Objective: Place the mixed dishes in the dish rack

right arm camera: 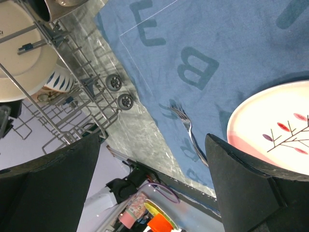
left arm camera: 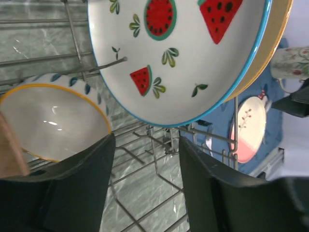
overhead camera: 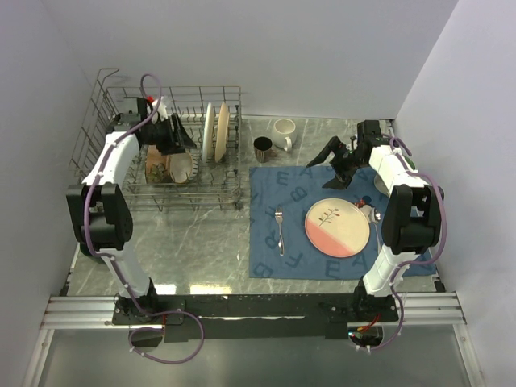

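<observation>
The wire dish rack [overhead camera: 216, 193] stands at the back left. Two plates are upright in its right part; the nearer one, a watermelon plate [left arm camera: 178, 63], fills the top of the left wrist view. Two bowls lean side by side in the rack, including a white bowl [left arm camera: 55, 118]. Over them my left gripper [overhead camera: 179, 143] is part open, nothing between its fingers. My right gripper [overhead camera: 332, 165] hangs open and empty above the blue cloth. On that cloth lie a pink-and-cream plate [overhead camera: 338, 227], a fork [overhead camera: 280, 230] and a spoon [overhead camera: 376, 224].
A dark metal cup [overhead camera: 263, 148] and a white mug [overhead camera: 284, 134] stand right of the rack. Another dish [overhead camera: 382, 185] is partly hidden behind the right arm. The counter [overhead camera: 173, 246] before the rack is clear but for a dark green cup, partly hidden by the left arm.
</observation>
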